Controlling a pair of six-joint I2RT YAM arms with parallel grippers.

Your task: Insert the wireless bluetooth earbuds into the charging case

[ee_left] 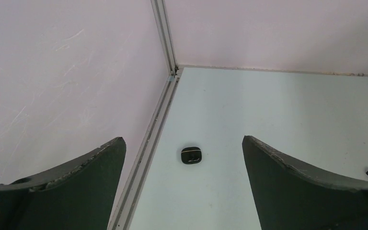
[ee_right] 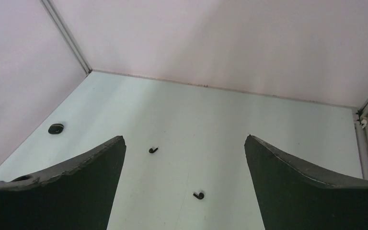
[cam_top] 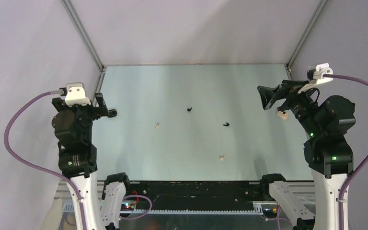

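Observation:
Two black earbuds lie apart on the pale table: one at centre, the other right of it. Two white earbuds lie nearer the front. A black case rests at the table's left edge, also seen in the left wrist view. A white case sits at the right, partly behind the right arm. My left gripper hangs open over the left side with nothing held; my right gripper, raised over the right side, is open and empty.
Walls bound the table at back, left and right. Its back half and middle are mostly clear. A dark rail and wiring run along the front edge.

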